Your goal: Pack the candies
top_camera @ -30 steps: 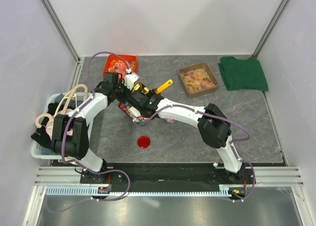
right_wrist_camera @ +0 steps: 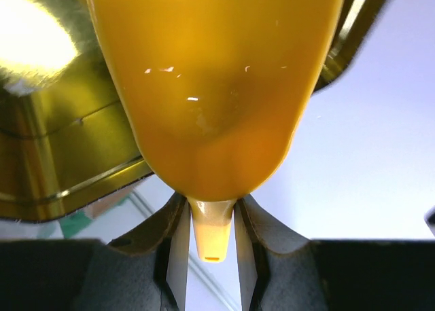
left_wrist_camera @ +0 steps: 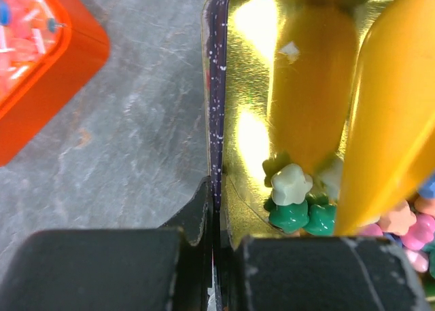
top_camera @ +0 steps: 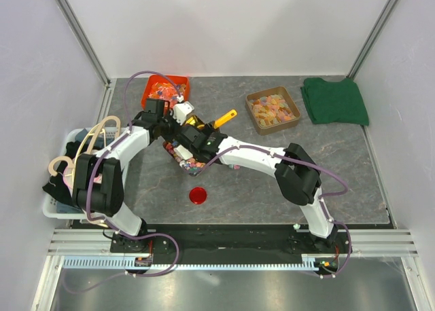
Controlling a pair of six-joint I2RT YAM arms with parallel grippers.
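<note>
A box with a shiny gold lining (left_wrist_camera: 248, 148) stands mid-table, with star-shaped candies (left_wrist_camera: 290, 185) lying inside it. My left gripper is shut on the thin dark rim (left_wrist_camera: 217, 87) of this box. In the right wrist view, my right gripper is closed around the narrow part of a yellow scoop (right_wrist_camera: 204, 114). The scoop's broad part is over the gold interior, and from above its yellow end (top_camera: 225, 119) sticks out at the upper right. Both arms cover much of the box in the top view.
An orange-red bin (top_camera: 178, 79) of candies is behind the left arm. A tan box (top_camera: 279, 127) of candies and a green cloth (top_camera: 334, 100) lie at the back right. A small red dish (top_camera: 198, 195) sits in front. The front right side of the table is clear.
My right arm has shifted slightly. My left arm stays about where it was, at the box.
</note>
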